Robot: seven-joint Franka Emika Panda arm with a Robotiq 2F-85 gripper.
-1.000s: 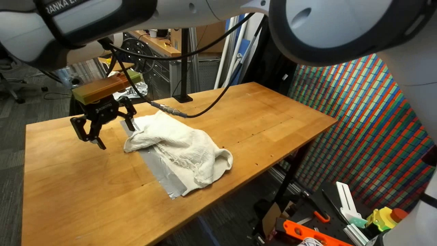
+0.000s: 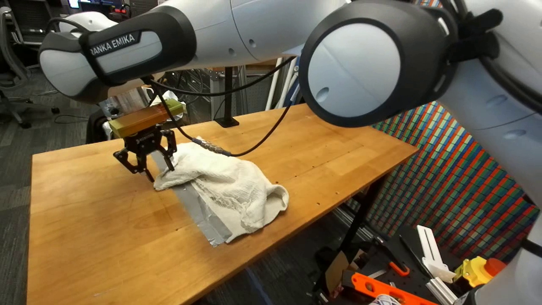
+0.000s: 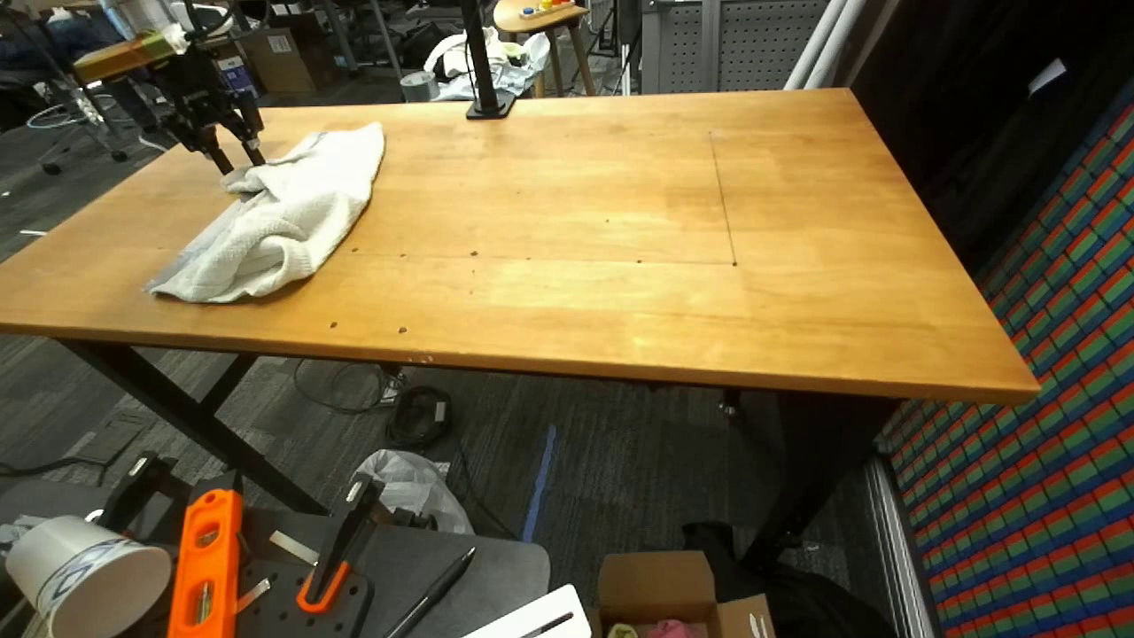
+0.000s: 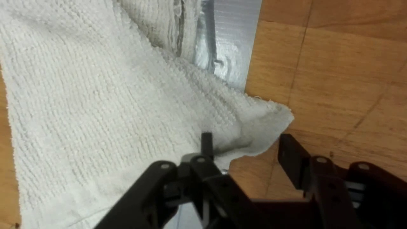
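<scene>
A rumpled white towel point(image 2: 228, 185) lies across a strip of silver tape point(image 2: 199, 211) on the wooden table. In the wrist view a pointed corner of the towel point(image 4: 263, 126) reaches past the tape point(image 4: 234, 42) onto bare wood. My gripper point(image 2: 161, 175) is at that end of the towel, its fingers part open. One finger point(image 4: 207, 147) is over the cloth, and the other finger point(image 4: 290, 156) stands just beyond the corner, over wood. The towel's tip lies between them, not visibly pinched. In exterior view 2 the gripper point(image 3: 243, 168) is low at the towel's far left edge.
A black post point(image 2: 227, 121) stands at the table's back edge. A black cable point(image 2: 259, 145) hangs from the arm above the towel. Most of the table point(image 3: 638, 234) to the right in exterior view 2 is clear.
My gripper has moved right and toward the towel's end, and its fingers have drawn closer together. The towel looks nearly the same as before.
</scene>
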